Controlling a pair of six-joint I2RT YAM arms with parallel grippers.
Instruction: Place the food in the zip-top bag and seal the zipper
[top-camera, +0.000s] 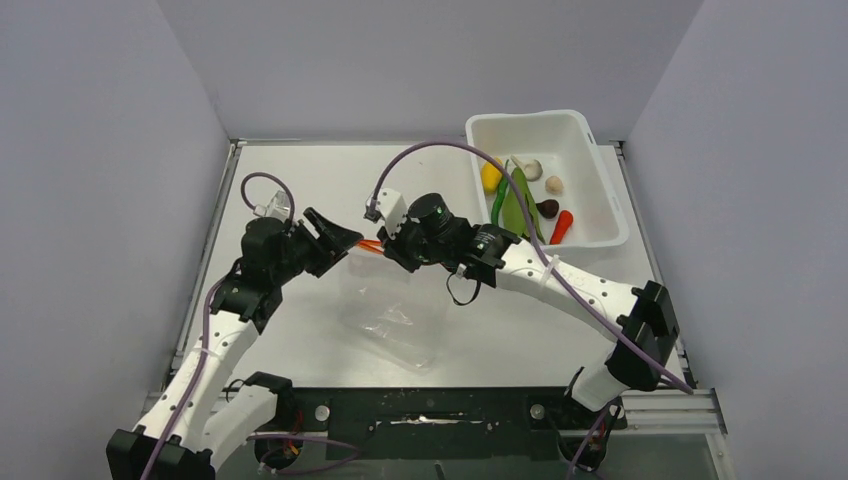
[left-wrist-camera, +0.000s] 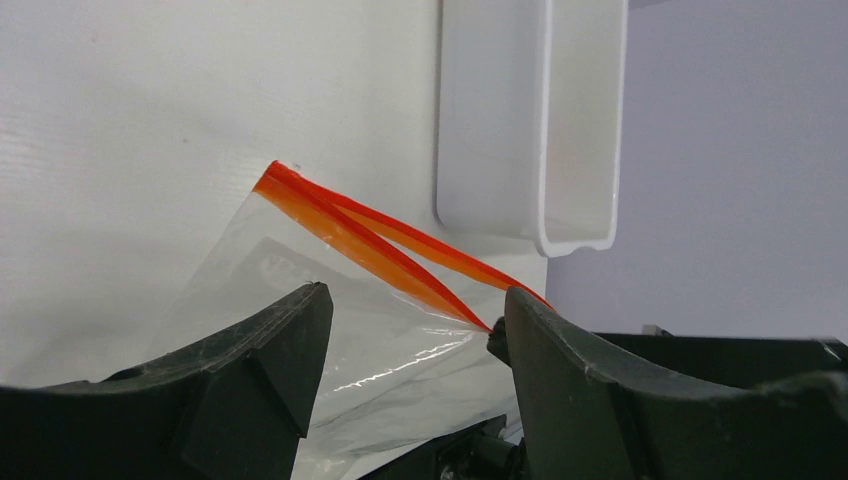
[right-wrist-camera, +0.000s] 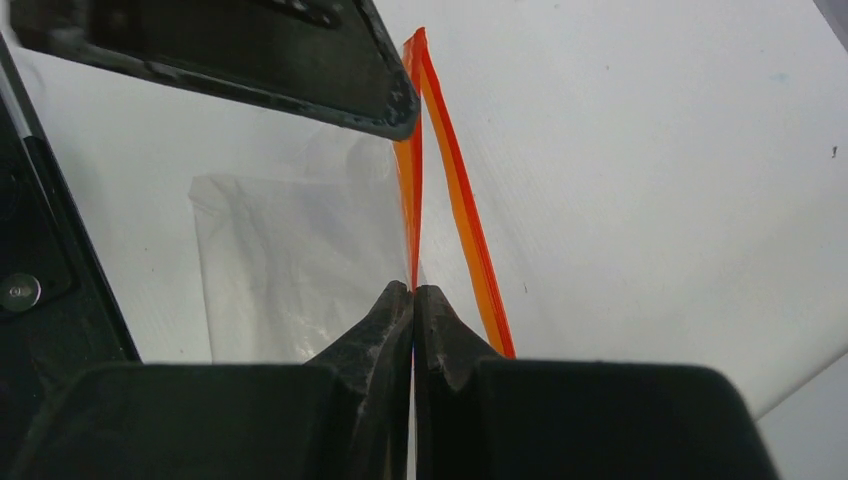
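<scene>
A clear zip bag (top-camera: 395, 315) with an orange zipper strip (top-camera: 370, 246) hangs from my right gripper, which is shut on one lip of the strip. The other orange lip (right-wrist-camera: 465, 215) stands apart from it, so the mouth is parted. My left gripper is open near the strip's free end, its fingers apart and not closed on the bag. The food lies in the white bin (top-camera: 603, 200): a yellow vegetable (top-camera: 490, 177), a leafy green piece (top-camera: 514, 212), a red pepper (top-camera: 562, 227) and several others.
The bin stands at the back right, partly under the right arm (top-camera: 540, 270). The table's left back area (top-camera: 310, 175) is clear. The two grippers are close together over the bag's top.
</scene>
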